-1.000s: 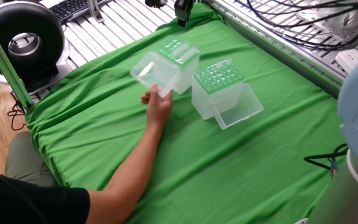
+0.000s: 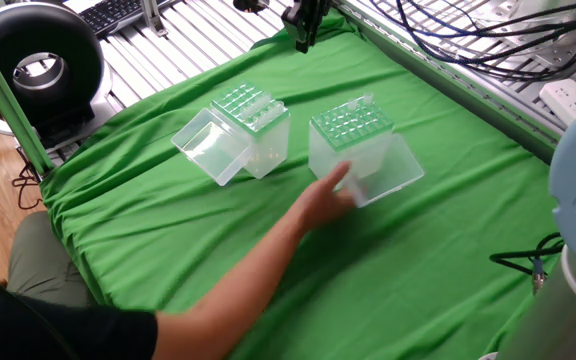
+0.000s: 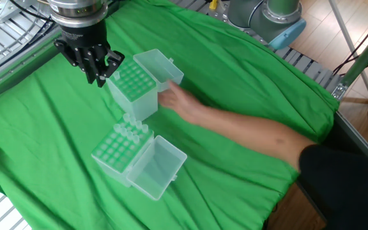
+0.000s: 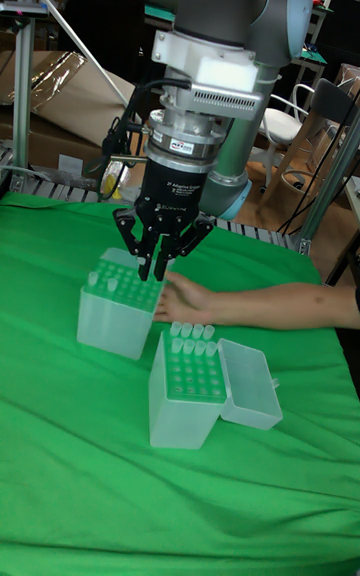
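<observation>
Two translucent boxes with green perforated tops and hinged lids folded open stand on the cloth. The left box (image 2: 267, 152) in exterior view 1 carries several clear tubes (image 3: 131, 128) at one side of its rack. The right box (image 2: 326, 158) has only a few tubes in its top. A person's hand (image 2: 323, 203) is at the right box, by its open lid (image 2: 396, 172). My gripper (image 4: 152, 269) hangs pointing down above that box in exterior view 3. Its fingertips are close together with nothing visible between them; whether they are fully shut is unclear.
Green cloth (image 2: 448, 270) covers the table, wrinkled and mostly bare around the boxes. The person's arm (image 3: 248, 131) reaches across it. Black cables (image 2: 468, 40) lie on the slatted frame behind, and a large black ring-shaped object (image 2: 78, 55) stands at the left.
The left box has shifted left, away from the other one. The hand has left its lid and moved right to the other box. My gripper has moved slightly right and lower in the picture.
</observation>
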